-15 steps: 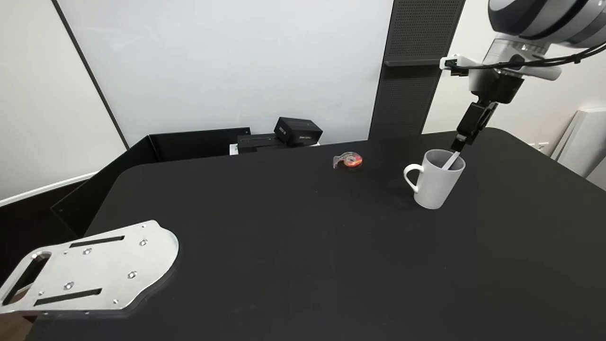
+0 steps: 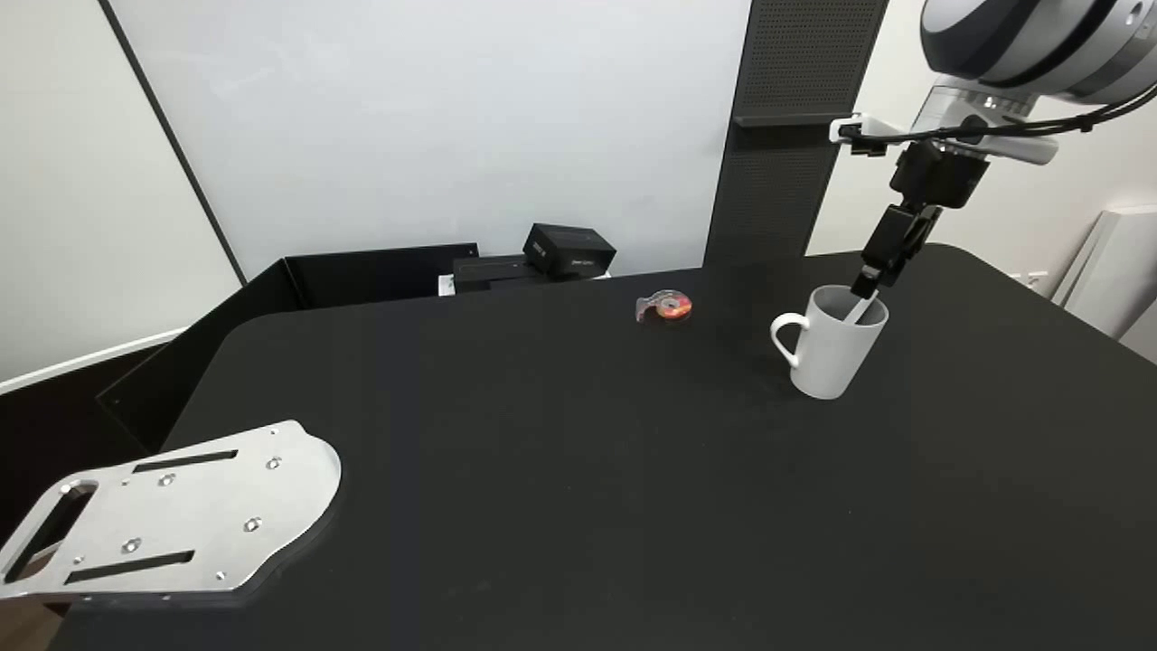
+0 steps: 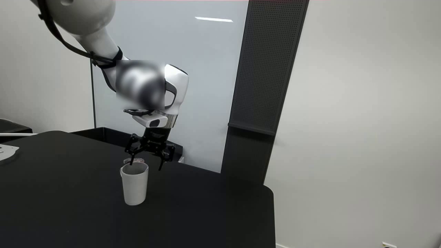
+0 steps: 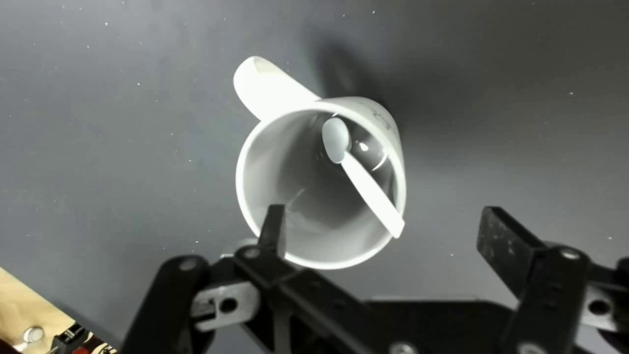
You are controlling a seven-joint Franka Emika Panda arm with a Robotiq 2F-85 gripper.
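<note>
A white mug (image 2: 832, 353) stands upright on the black table, its handle to the left in exterior view 1. Inside it leans a white spoon (image 4: 368, 191), bowl down and handle end resting over the rim in the wrist view. My gripper is open above the mug's rim. In that view the left finger (image 4: 272, 230) overlaps the mug's near rim, while the right finger (image 4: 505, 250) is well out past the wall. The spoon handle lies in the gap, touched by neither finger as far as I see. Exterior view 2 shows the spread fingers above the mug (image 3: 135, 186).
A clear tape dispenser (image 2: 667, 306) with an orange roll lies left of the mug, near the back edge. At the front left is a silver metal plate (image 2: 206, 510). A black box (image 2: 569, 250) sits behind the table. The table's middle is free.
In exterior view 1 my gripper has shifted slightly left and down, closer to the mug's rim. The mug and spoon have not moved.
</note>
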